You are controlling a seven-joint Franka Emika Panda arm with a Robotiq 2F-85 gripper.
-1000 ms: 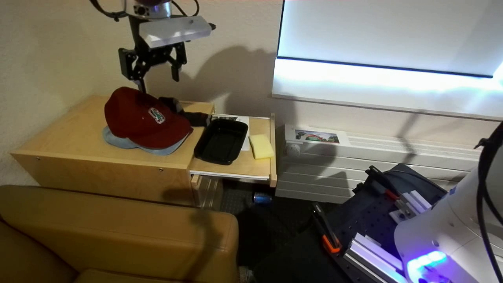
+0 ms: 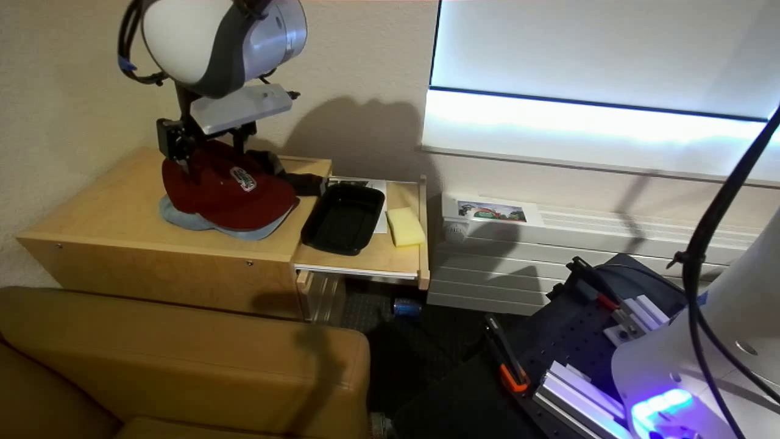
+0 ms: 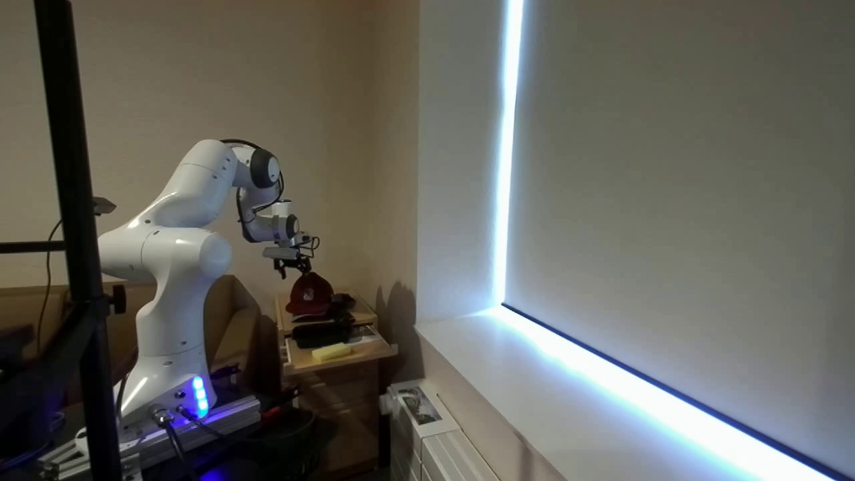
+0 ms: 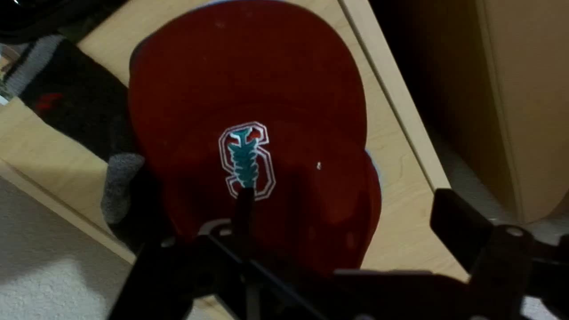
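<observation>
A dark red cap [image 2: 219, 191] with an embroidered S logo [image 4: 246, 160] rests on the wooden cabinet top, over a grey-blue cap [image 2: 180, 216] whose rim shows from underneath. My gripper [image 2: 212, 151] is open right at the red cap's crown. In the wrist view one finger [image 4: 244, 210] lies over the crown near the logo, while the other finger [image 4: 453, 226] stands out past the cap's side, above bare wood near the cabinet edge. The cap spans only part of the gap, and whether a finger touches it I cannot tell.
A dark sock [image 4: 80, 98] lies against the cap. Beside the cabinet top, an open drawer section holds a black tray [image 2: 343, 218] and a yellow sponge [image 2: 406, 226]. The wall is close behind; a tan sofa [image 2: 183, 351] stands in front.
My gripper has come down and somewhat left in exterior view 1, from above the red cap to its crown. The caps, tray and sponge have stayed where they were.
</observation>
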